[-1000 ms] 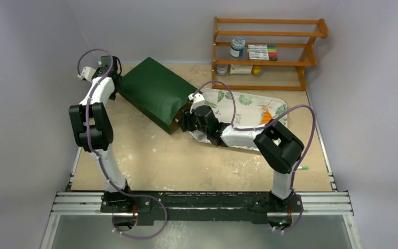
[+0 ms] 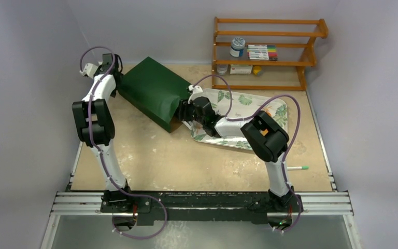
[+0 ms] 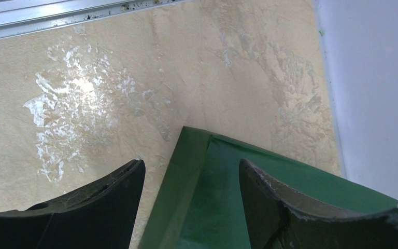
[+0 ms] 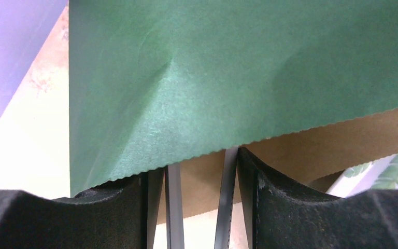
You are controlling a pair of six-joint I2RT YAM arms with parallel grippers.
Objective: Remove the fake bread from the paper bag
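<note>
A green paper bag (image 2: 147, 91) lies tilted on the table, its brown inside (image 4: 300, 161) showing at the open end on the right. My right gripper is at that opening, its fingertips partly under the green top layer; it is shut on a pair of grey metal tongs. My left gripper is part open above the bag's closed far-left corner (image 3: 197, 137), with the bag's green edge seen between its fingers. No bread can be made out inside the bag.
A patterned tray (image 2: 243, 101) lies right of the bag, under my right arm. A wooden rack (image 2: 259, 85) with jars and markers stands at the back right. The table's front middle (image 2: 166, 161) is clear. Walls close in at left and back.
My right arm has shifted slightly left, its wrist staying at the bag's opening. The left arm has moved slightly right at the bag's far end. The bag looks nearly unchanged.
</note>
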